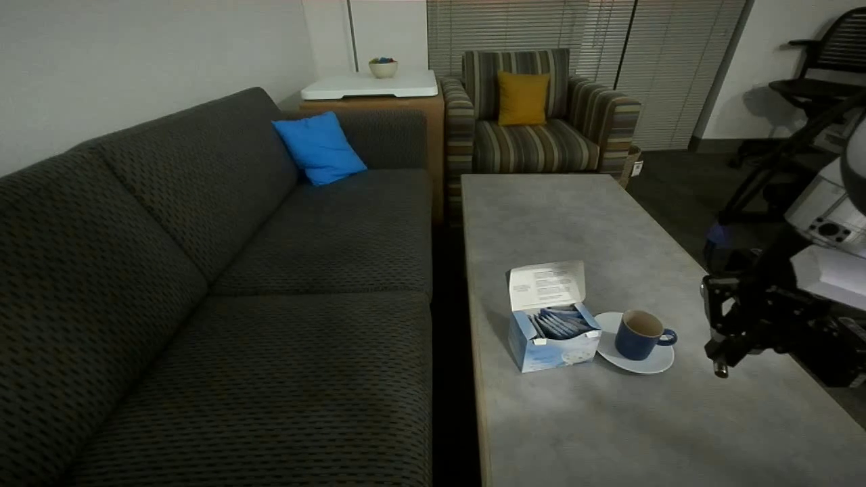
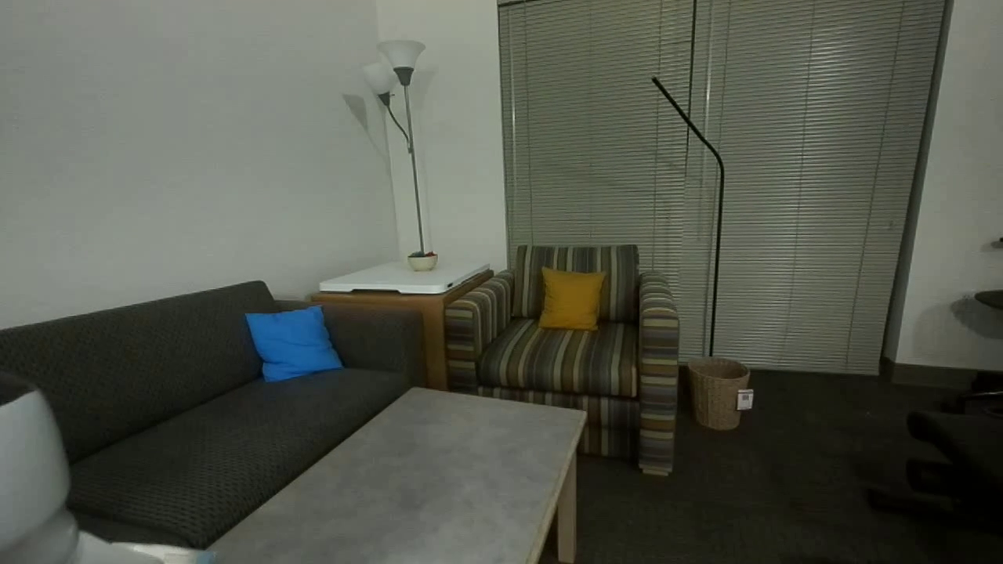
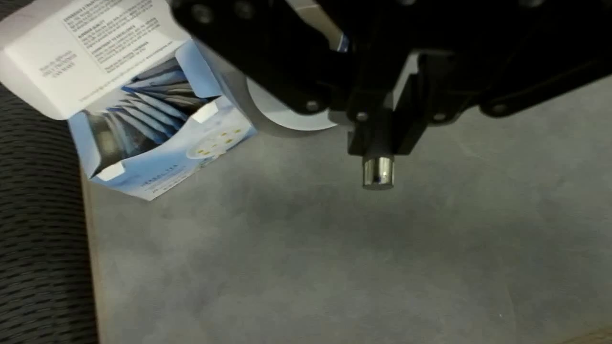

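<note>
In the wrist view my gripper is shut on the shiny metal handle of a spoon, whose lower end sticks out past the fingertips. The rest of that piece is hidden by the fingers. From exterior view 1, the gripper (image 1: 720,350) hangs over the table, to the right of a blue mug (image 1: 634,341) and apart from it. That mug stands upright on a white saucer (image 1: 654,362). Left of the saucer is an open blue tea box (image 1: 560,354), its lid (image 1: 548,285) raised and several packets (image 1: 560,322) inside.
The grey table (image 1: 536,219) is bare towards the far end and in front of the box and saucer. A dark sofa (image 1: 349,357) runs along its left side, with a blue cushion (image 1: 322,147). A striped armchair (image 1: 536,150) stands beyond the table.
</note>
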